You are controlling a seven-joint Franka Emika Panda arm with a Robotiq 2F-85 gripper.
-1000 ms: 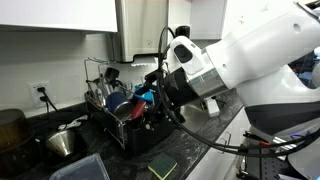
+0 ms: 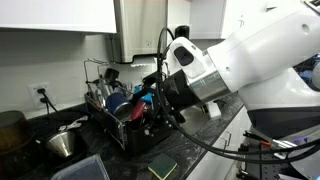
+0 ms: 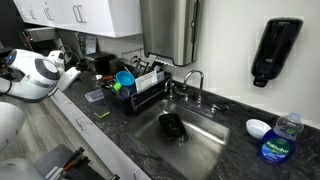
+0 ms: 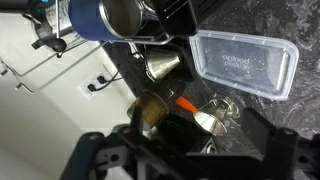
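Note:
My gripper stands open, its dark fingers (image 4: pixel 272 145) apart along the bottom of the wrist view, with nothing held between them. Beyond the gap lies a small metal strainer (image 4: pixel 208 122) with an orange handle. Above it in that view is a clear rectangular plastic container (image 4: pixel 245 62) on the dark counter. A metal cup (image 4: pixel 160 63) and a brown pot (image 4: pixel 154 108) are toward the left. The white arm (image 2: pixel 195 78) reaches over the counter in exterior view 1, where the fingertips are hard to make out.
A dish rack (image 2: pixel 125 120) holds a blue mug (image 4: pixel 118 16) and other dishes. A dark green sponge (image 2: pixel 162 165) lies near the counter's front. The sink (image 3: pixel 185 140), a soap bottle (image 3: pixel 281 138) and a white bowl (image 3: pixel 258 129) are farther along.
In exterior view 1 the arm has shifted slightly up and right, and its hanging cable has moved with it. The counter objects look unmoved.

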